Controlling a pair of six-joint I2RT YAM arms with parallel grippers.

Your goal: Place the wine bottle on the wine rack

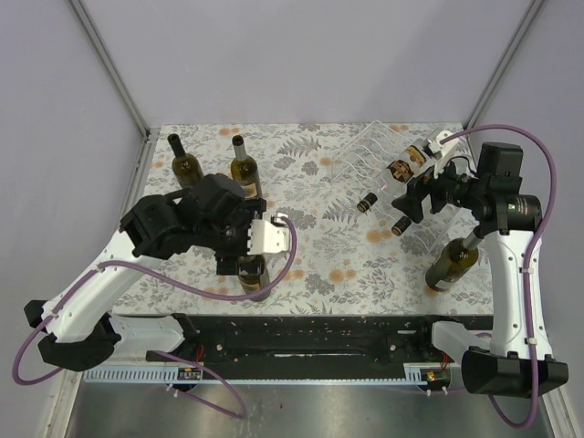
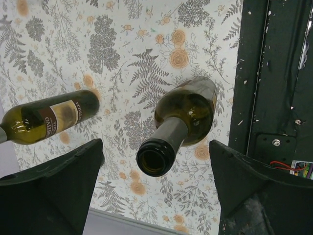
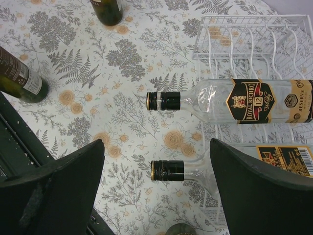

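A dark green wine bottle (image 2: 186,112) stands upright directly below my open left gripper, its mouth between and just beyond the fingertips in the left wrist view; from above, the left arm mostly covers it (image 1: 254,278). The white wire rack (image 1: 356,155) at the back right holds two clear bottles with black caps (image 3: 252,100) (image 3: 269,161), lying on their sides. My right gripper is open above the rack's front bottles, holding nothing.
Two more green bottles (image 1: 186,166) (image 1: 245,178) stand at back left. Another (image 1: 452,266) stands at the right front, beside the right arm. The middle of the floral table (image 1: 319,255) is clear.
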